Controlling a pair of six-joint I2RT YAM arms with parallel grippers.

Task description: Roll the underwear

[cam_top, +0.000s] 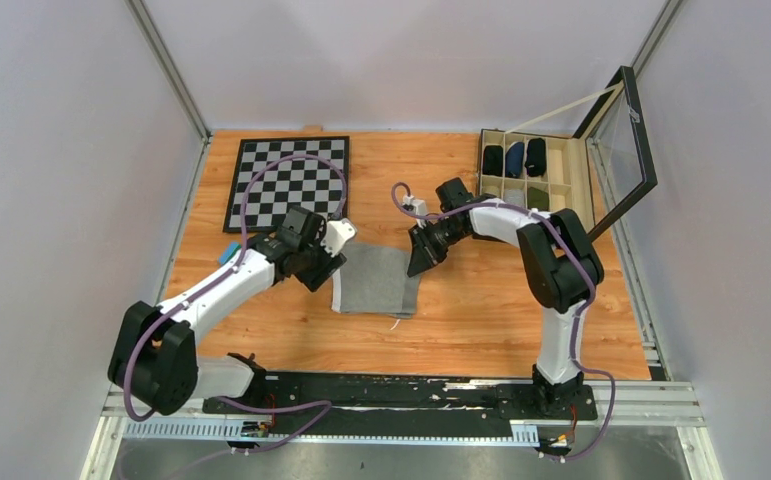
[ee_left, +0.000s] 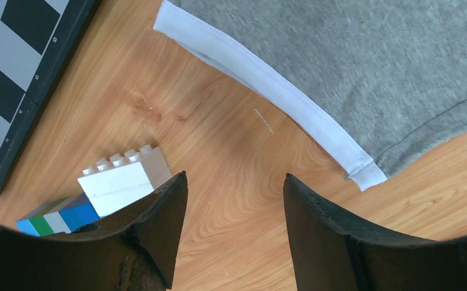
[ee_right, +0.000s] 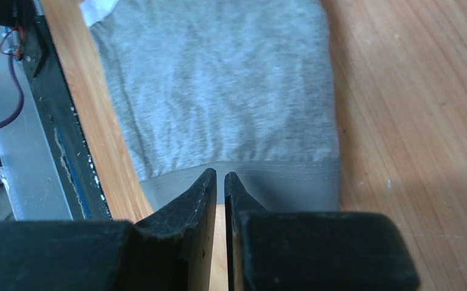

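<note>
A grey underwear, folded into a flat rectangle, lies on the table, a pale band along its left edge in the top view. My left gripper stands open just left of it; in the left wrist view the pale band is ahead of the empty fingers. My right gripper is shut above the underwear's right end; in the right wrist view a grey band lies behind its fingertips, and whether anything is between them is unclear.
A checkerboard lies back left, with toy bricks in front of it. An open compartment box holding rolled dark cloths stands back right. The table's front and right middle are clear.
</note>
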